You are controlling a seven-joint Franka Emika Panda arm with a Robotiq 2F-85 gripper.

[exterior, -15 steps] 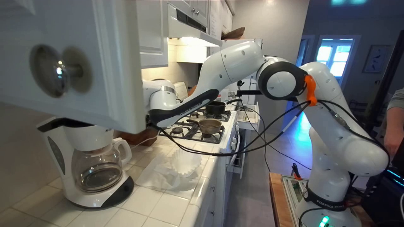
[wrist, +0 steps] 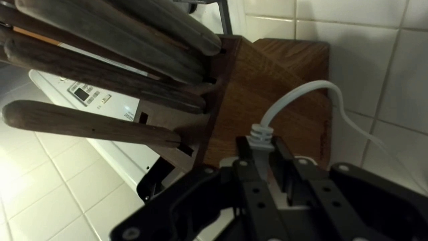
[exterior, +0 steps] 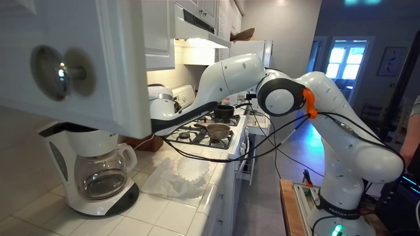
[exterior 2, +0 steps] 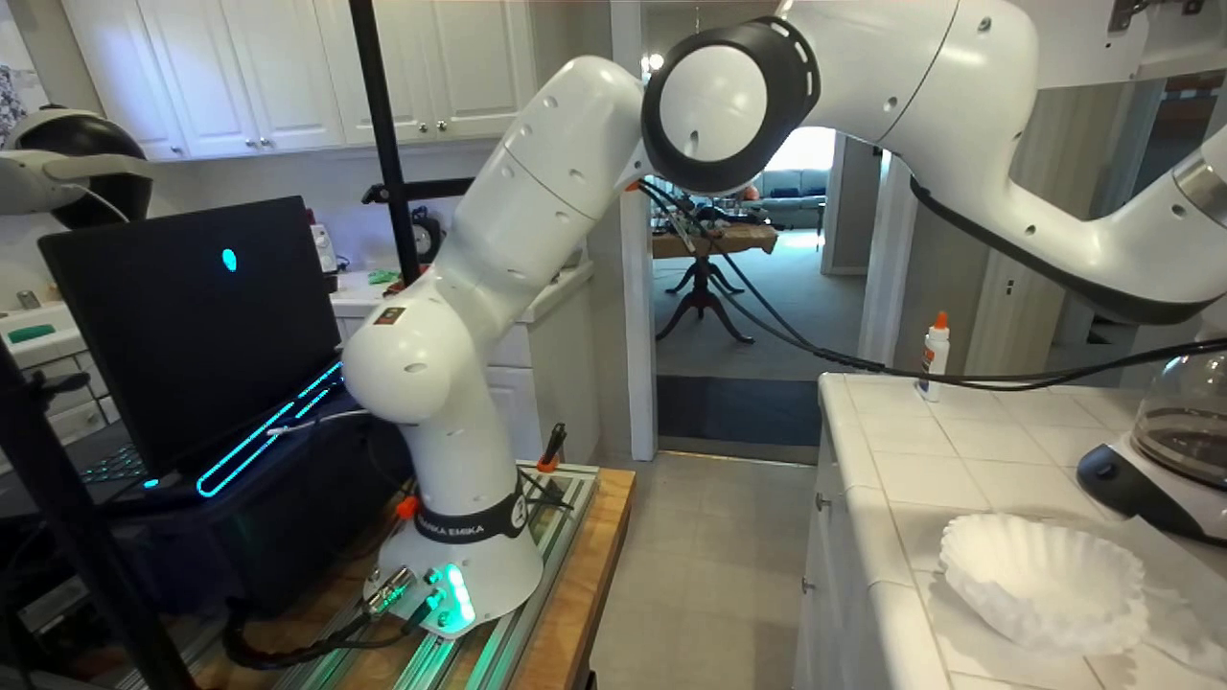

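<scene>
In the wrist view my gripper is shut on a white plug (wrist: 261, 136), its ribbed collar showing above the fingers. From the plug a white cord (wrist: 321, 83) arches up and runs off to the lower right, over the counter tiles. Behind it is the wooden knife block (wrist: 256, 88), close by. The coffee maker (exterior: 92, 165) stands on the counter in exterior view 1, its glass carafe in place. A cabinet door hides the gripper there, and exterior view 2 leaves it out of frame.
Several wooden knife handles (wrist: 92, 122) jut from the block left of my gripper. An open cabinet door (exterior: 78, 59) hangs over the coffee maker. Coffee filters (exterior: 193, 168) lie on the counter, with the stove and a pan (exterior: 218, 131) beyond.
In exterior view 1 my arm has shifted left, with its elbow a little lower, and the wrist is farther behind the cabinet door. The white cord behind the coffee maker now slopes up more.
</scene>
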